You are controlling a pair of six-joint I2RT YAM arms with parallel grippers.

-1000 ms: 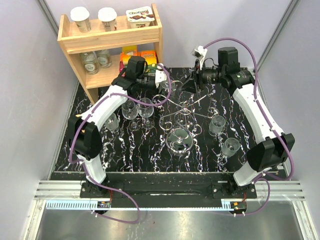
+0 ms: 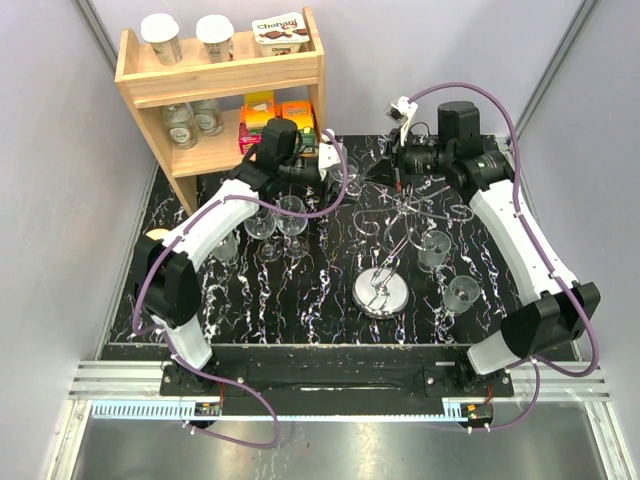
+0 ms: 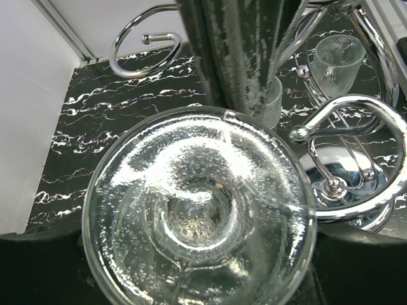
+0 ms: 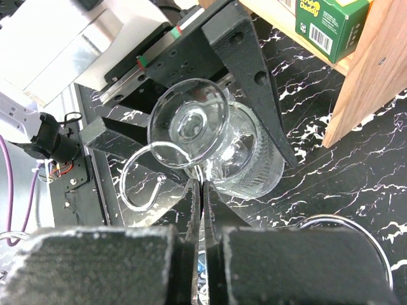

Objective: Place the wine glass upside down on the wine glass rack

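Note:
A clear wine glass (image 3: 197,210) is upside down in my left gripper (image 2: 336,178), which is shut on it; its round foot faces up in the left wrist view. From the right wrist view, the glass (image 4: 189,121) stands between the left fingers, bowl below. The chrome rack leans toward the back; its round base (image 2: 381,293) lies nearer the front. A rack loop (image 3: 365,101) shows right of the glass foot. My right gripper is shut at the rack's upper wires, with a curled wire (image 4: 130,184) just beyond its tips. Contact there is unclear.
Two glass tumblers (image 2: 434,250) stand right of the rack. Several upright wine glasses (image 2: 291,216) stand left of it, below my left arm. A wooden shelf (image 2: 225,85) with jars and boxes fills the back left. The front-left counter is clear.
The rack has gone from nearly upright to leaning toward the back, its base sliding slightly right. My left gripper and the glass shifted slightly right; the right gripper barely moved.

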